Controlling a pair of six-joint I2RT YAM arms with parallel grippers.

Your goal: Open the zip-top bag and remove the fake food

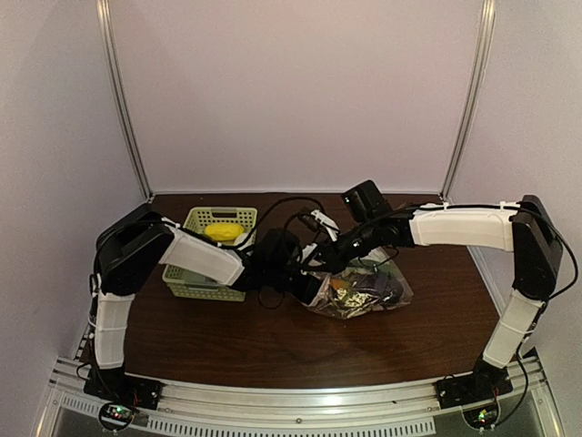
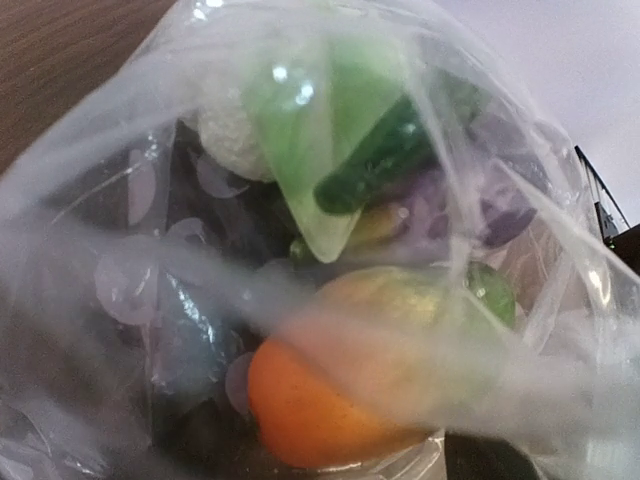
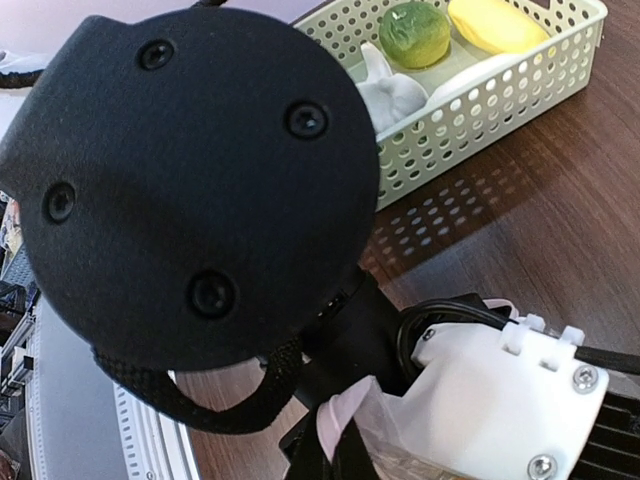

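The clear bag [image 1: 364,296] lies at table centre-right with fake food inside: in the left wrist view an orange-yellow fruit [image 2: 340,380], a dark green cucumber [image 2: 370,155], purple and white pieces show through the plastic. My left gripper [image 1: 314,287] is at the bag's left end, inside or against the plastic; its fingers are mostly hidden. My right gripper is above the bag beside the left one, shut with a thin pinkish-clear edge of bag [image 3: 345,410] at its fingers.
A green perforated basket [image 3: 470,120] holds a green fruit [image 3: 413,35], a yellow piece [image 3: 498,22] and white pieces. The front of the table [image 1: 300,350] is clear.
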